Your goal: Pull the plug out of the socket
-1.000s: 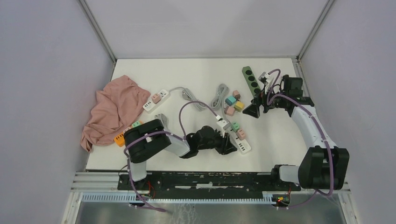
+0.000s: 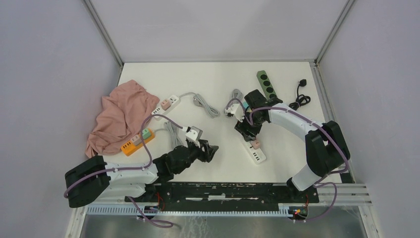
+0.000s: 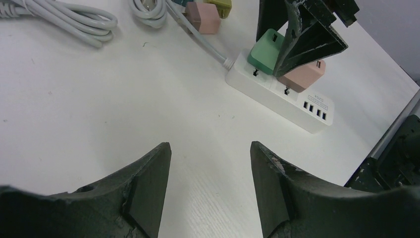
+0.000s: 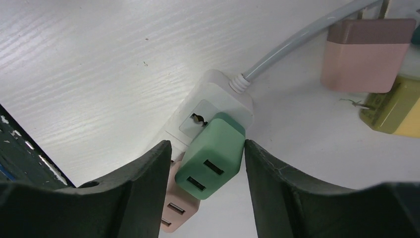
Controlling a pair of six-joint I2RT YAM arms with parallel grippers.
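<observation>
A white power strip [image 3: 272, 96] lies on the table, right of centre in the top view, its grey cable leaving one end. Two plugs sit side by side in it: a green plug [image 4: 213, 156] near the cable end and a pink plug [image 3: 303, 76] beside it. My right gripper is part open over the green plug, which shows between its fingers; in its wrist view the right finger looks close to or against the plug, the left one apart. My left gripper hangs part open over bare table left of the strip, with nothing between its fingers.
Past the strip's cable end lie a loose pink plug [image 4: 366, 59] and a yellow plug [image 4: 396, 106]. An orange strip [image 2: 131, 146], a white strip [image 2: 159, 111] and a pink cloth [image 2: 121, 119] occupy the left side. Open table lies between the arms.
My right gripper has swung left and towards the front, from the loose plugs to over the strip. Away from the strip, my left gripper has drawn back to the left.
</observation>
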